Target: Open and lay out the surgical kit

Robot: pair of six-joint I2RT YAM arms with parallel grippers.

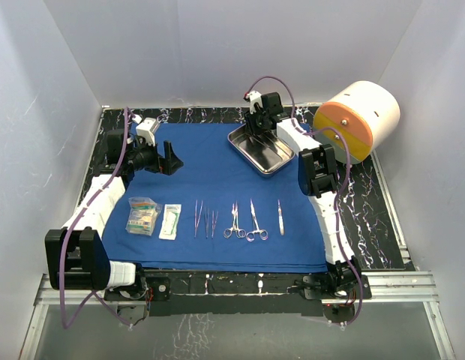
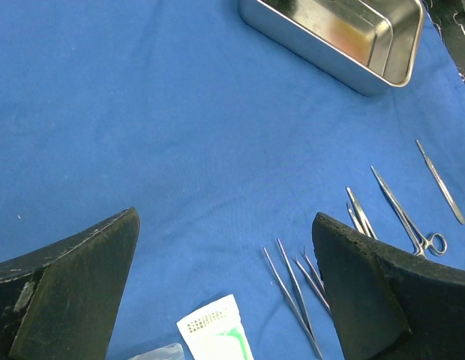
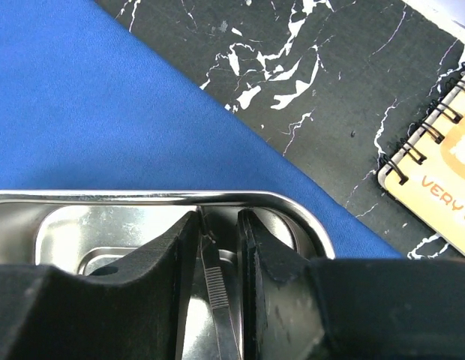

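Observation:
The steel tray [image 1: 264, 154] sits at the back right of the blue cloth. My right gripper points down into it, its fingers partly apart on either side of a thin metal instrument with a ridged handle [image 3: 217, 289]. A gap shows on the right of that instrument, so it is not clamped. My left gripper [image 1: 171, 160] hovers open and empty over the cloth's left side. In a row along the front lie a bagged pack [image 1: 143, 216], a white-green packet [image 1: 170, 222], tweezers [image 1: 198, 218], two scissor-like tools, one being the longer [image 1: 256, 222], and a scalpel [image 1: 280, 218].
A spiral notebook [image 3: 439, 161] lies on the dark marble just behind the tray. The large cream-and-orange drum [image 1: 360, 120] stands at the back right, close to my right arm. Bare cloth [image 1: 210, 161] fills the middle.

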